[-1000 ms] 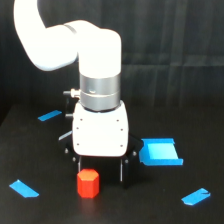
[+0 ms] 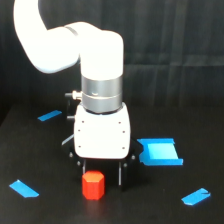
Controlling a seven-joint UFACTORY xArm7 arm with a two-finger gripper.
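A red block [image 2: 93,185] with an angular outline sits on the dark table near the front. My white gripper [image 2: 102,176] points down right at it, its thin dark fingers spread apart. The block covers part of the left finger's side, while the right finger [image 2: 121,174] stands clear of the block with a gap between. Whether the block lies between the fingers or just in front of them I cannot tell.
A blue taped square [image 2: 160,153] with a lighter middle lies right of the gripper. Blue tape strips mark the table at front left [image 2: 24,188], front right [image 2: 196,197] and back left [image 2: 50,115]. Otherwise the dark surface looks clear.
The red block has shifted slightly to the right and toward the camera. My gripper has moved a little right and lower in the view.
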